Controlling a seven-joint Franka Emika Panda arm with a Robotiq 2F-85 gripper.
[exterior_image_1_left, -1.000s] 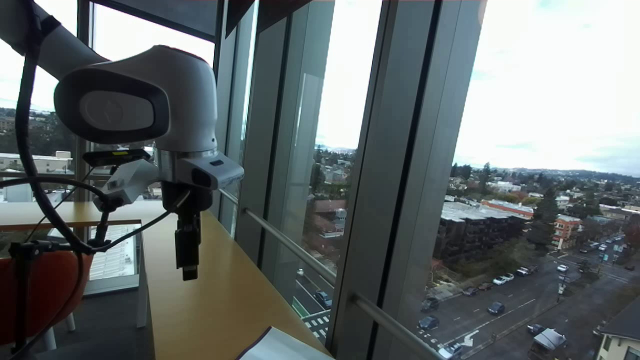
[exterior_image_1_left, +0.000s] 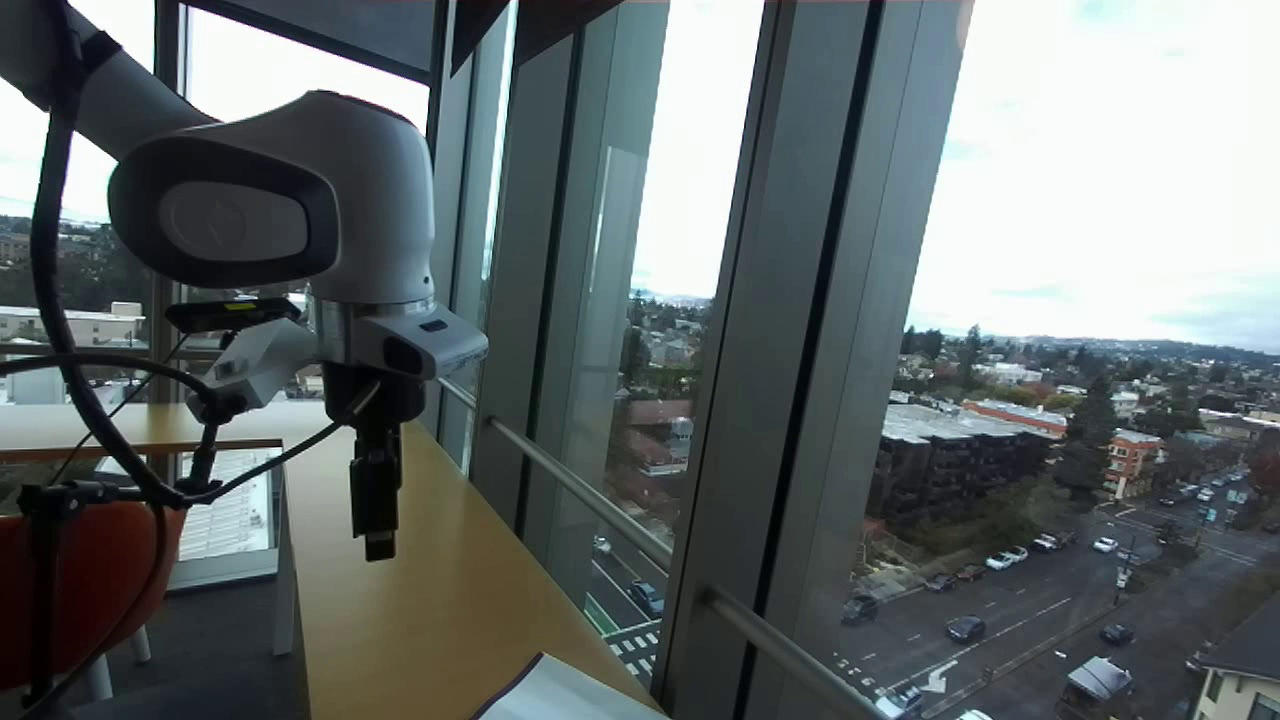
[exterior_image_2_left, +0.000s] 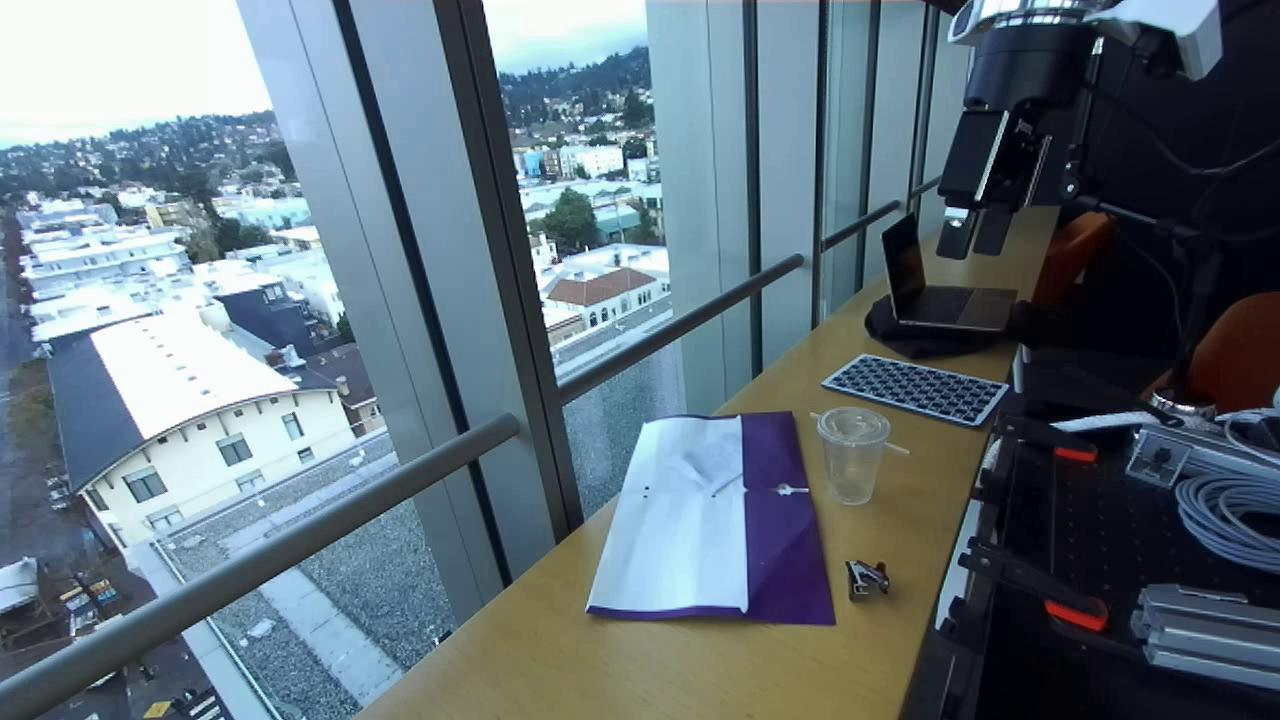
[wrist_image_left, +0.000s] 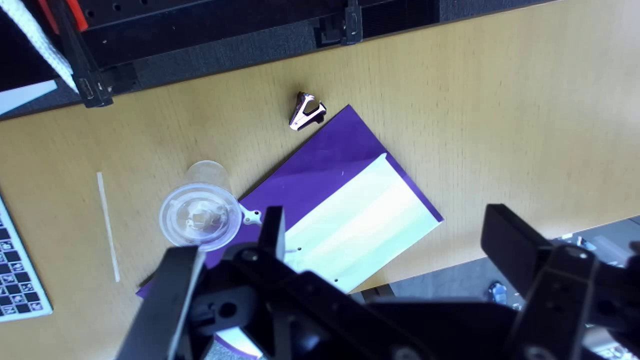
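My gripper is open, its black fingers (wrist_image_left: 273, 231) wide apart with nothing between them. It points down, high above the wooden table, in both exterior views. Below it in the wrist view lies a purple folder (wrist_image_left: 336, 150) with a white sheet (wrist_image_left: 348, 240) on it, partly hidden by the gripper. A clear plastic cup (exterior_image_2_left: 853, 456) stands upright beside the folder. Near the folder's corner rests a small dark staple remover (wrist_image_left: 307, 111). A thin white strip (wrist_image_left: 108, 228) lies on the table, apart from the cup.
A checkered board (exterior_image_2_left: 918, 388) lies beyond the cup, and an open laptop (exterior_image_2_left: 954, 306) sits farther back. Windows with a metal rail (exterior_image_2_left: 684, 330) border one side; a black bench with clamps (exterior_image_2_left: 1041, 582) borders the other. Bare table (wrist_image_left: 540, 120) extends past the folder.
The arm and gripper have not visibly moved; only cars on the street outside have shifted.
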